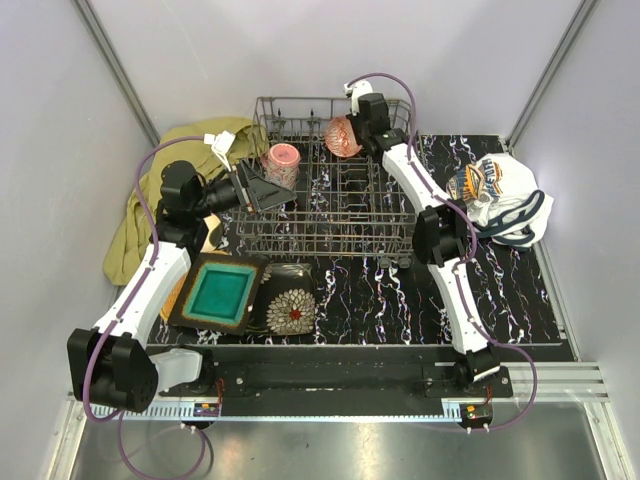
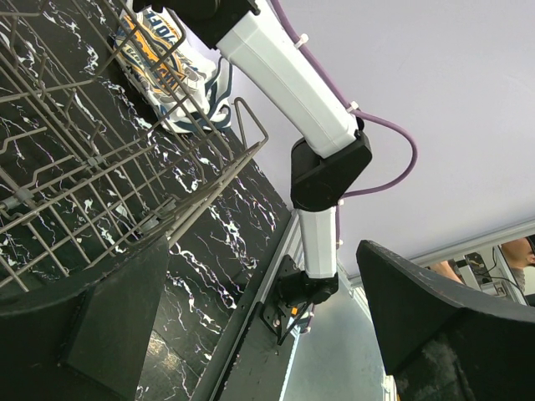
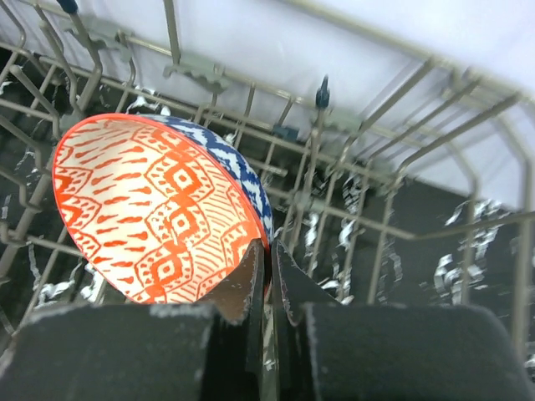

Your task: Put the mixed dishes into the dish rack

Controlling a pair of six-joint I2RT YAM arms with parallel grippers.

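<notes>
An orange-and-white patterned bowl (image 3: pixel 159 209) with a blue patterned outside is gripped at its rim by my right gripper. From above, this bowl (image 1: pixel 342 138) sits tilted in the back middle of the wire dish rack (image 1: pixel 340 247). Whether its underside rests on the wires cannot be told. My left gripper (image 1: pixel 265 190) stands open above the rack's left part, with nothing between its fingers. Close by it, a pink patterned cup (image 1: pixel 284 156) is in the rack's left side. A green square plate (image 1: pixel 220 292) and a dark flower-patterned plate (image 1: pixel 292 311) lie on the counter at front left.
An olive cloth (image 1: pixel 140 215) lies left of the rack. A white patterned cloth bundle (image 1: pixel 510 200) is on the right. The right half of the rack looks empty, and the counter (image 1: pixel 365 300) in front of it is clear.
</notes>
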